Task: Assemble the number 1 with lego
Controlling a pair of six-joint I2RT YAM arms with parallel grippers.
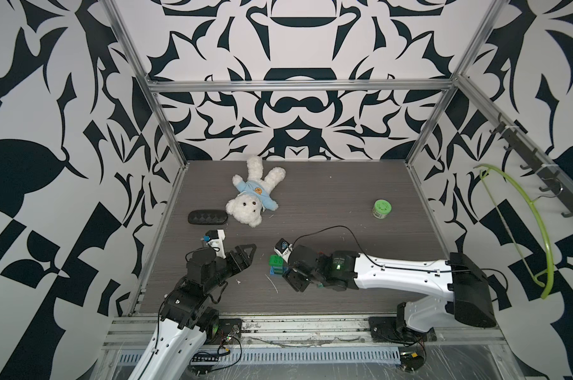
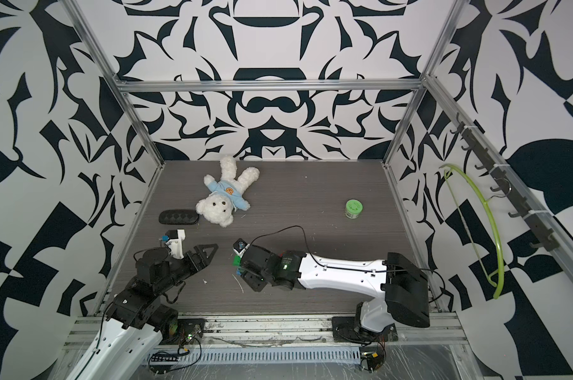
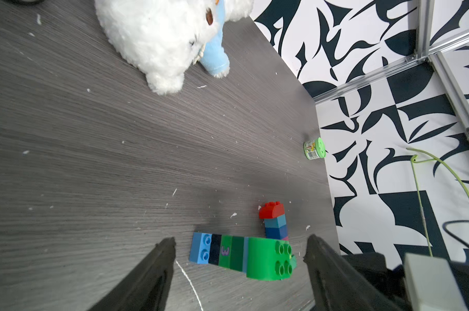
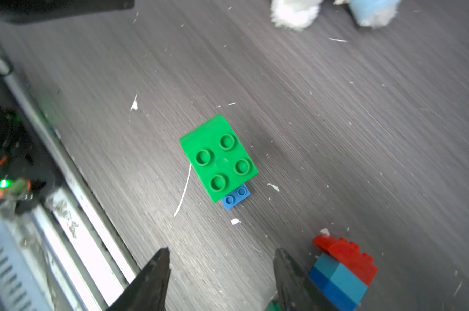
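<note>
A tower of joined bricks, light blue, dark and green, stands on the table, its top a larger green brick with studs, seen from above in the right wrist view (image 4: 218, 155). Joined red (image 4: 343, 254) and blue (image 4: 333, 285) bricks lie to its right. My left gripper hangs left of and above the tower, fingers apart, nothing held. My right gripper is open over the table between the tower and the red and blue bricks, empty.
A white teddy bear (image 1: 248, 202) and a black oblong case (image 1: 207, 216) lie at the back left. A green tub (image 1: 381, 209) stands at the back right. The middle back of the table (image 1: 330, 183) is clear.
</note>
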